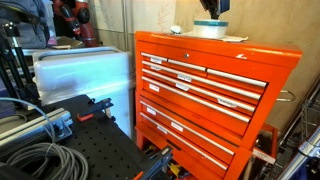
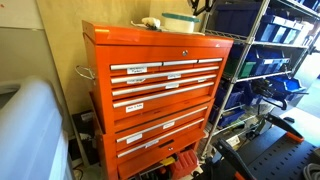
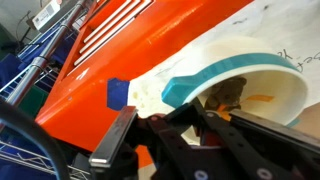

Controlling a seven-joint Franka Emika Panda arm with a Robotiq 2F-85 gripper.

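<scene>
A round white container with a teal rim stands on top of the red tool chest. In the wrist view its teal rim curves around an open mouth, with brownish contents inside. My gripper is shut right at the near edge of that rim. Whether the thin rim sits between the fingers cannot be told. In exterior view 1 the gripper reaches down from the top edge of the picture to the container. The far side of the fingers is hidden.
A white sheet lies under the container, with a small blue patch beside it. Wire shelving with blue bins stands close to the chest. To the left is a white bin; the chest top's right end is clear.
</scene>
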